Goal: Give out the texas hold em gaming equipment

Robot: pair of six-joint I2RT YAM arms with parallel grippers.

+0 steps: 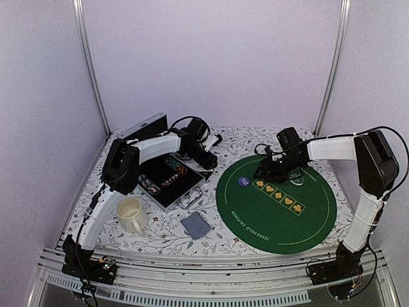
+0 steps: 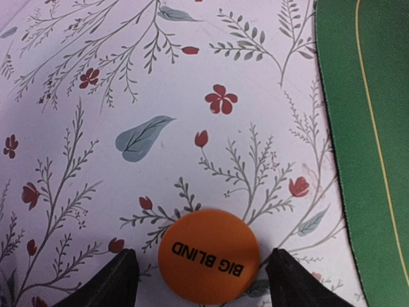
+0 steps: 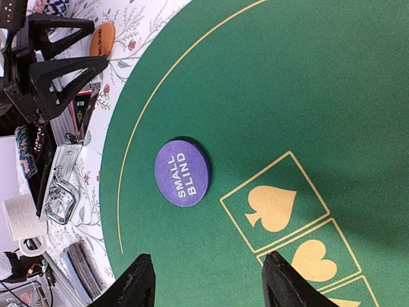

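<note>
An orange BIG BLIND chip lies flat on the floral cloth, left of the green felt mat. Fingers apart, my left gripper stands open around the chip, one fingertip on either side and a visible gap to each. The purple SMALL BLIND chip rests on the mat beside the spade square. Above the mat, my right gripper is open, nothing between its fingers, with the purple chip ahead of them. A round clear-looking disc on the mat is partly hidden by the right arm.
An open case with chips and cards inside stands under the left arm. In front are a cream mug and a blue-grey card deck. Most of the mat's front is clear.
</note>
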